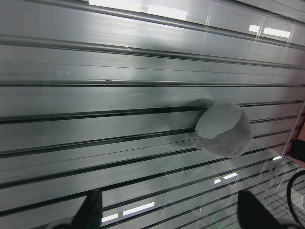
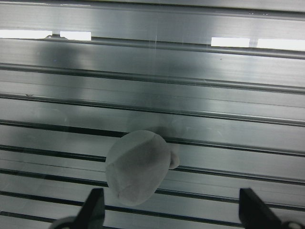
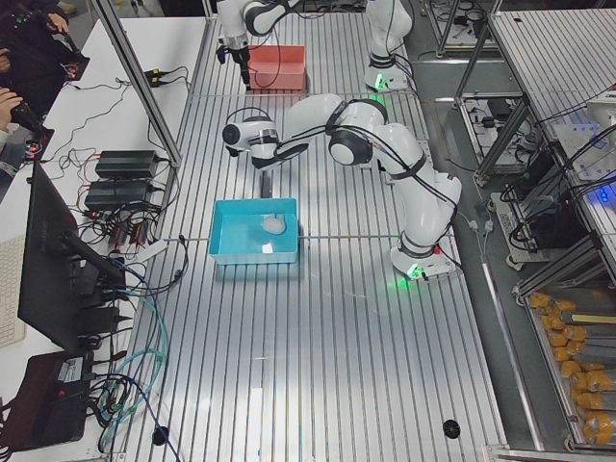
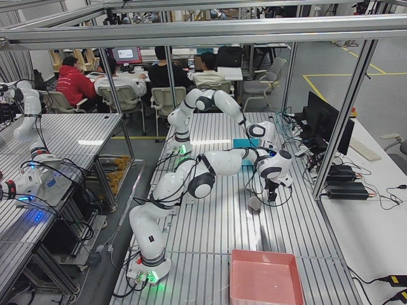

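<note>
A small grey-white plush object lies on the slatted metal table, also seen in the right wrist view [image 2: 136,167] and the camera right view [image 4: 254,204]. My left gripper hangs above the table, the object ahead of it and a little to one side, nothing visible between its fingers. My right gripper is over the object, which lies just ahead of its fingertips, off to one side; its fingers stand apart, open. A blue bin [image 3: 221,231] holds another pale object [image 3: 273,225].
A red bin [image 4: 267,295] sits at the other end of the table. Both arms reach over the middle close together. Cables, monitors and power boxes line one long side. The table beyond the blue bin is clear.
</note>
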